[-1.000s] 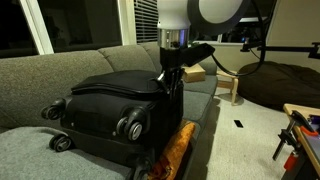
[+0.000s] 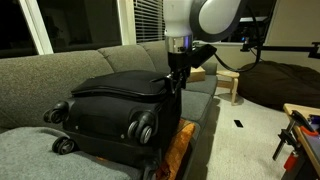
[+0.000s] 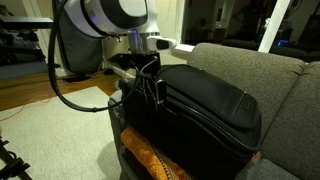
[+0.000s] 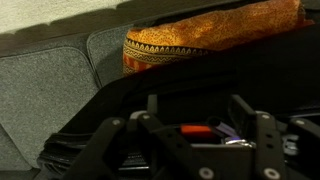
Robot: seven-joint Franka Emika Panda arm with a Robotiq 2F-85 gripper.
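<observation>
A black suitcase (image 2: 105, 125) with wheels lies on the grey couch, its top lid (image 2: 125, 82) seen from above. My gripper (image 2: 178, 76) points down at the suitcase's right end in exterior view 1. The second exterior view has the gripper (image 3: 155, 92) at the left, far end of the suitcase (image 3: 205, 110). In the wrist view the fingertips (image 4: 152, 104) stand apart, over dark suitcase fabric. Whether any fabric lies between them is too dark to see. A small red object (image 4: 195, 130) shows beyond the fingers, inside a dark gap.
An orange patterned cloth (image 3: 152, 160) lies beside and partly under the suitcase, along the couch's front edge. Couch backrest (image 2: 45, 85) rises behind. Carpet (image 2: 225, 135) in front is mostly clear. A wooden table (image 2: 300, 120) stands at the right.
My gripper has moved a little to the right in exterior view 1. The suitcase has shifted slightly right as well, its wheels sitting further over than a second ago.
</observation>
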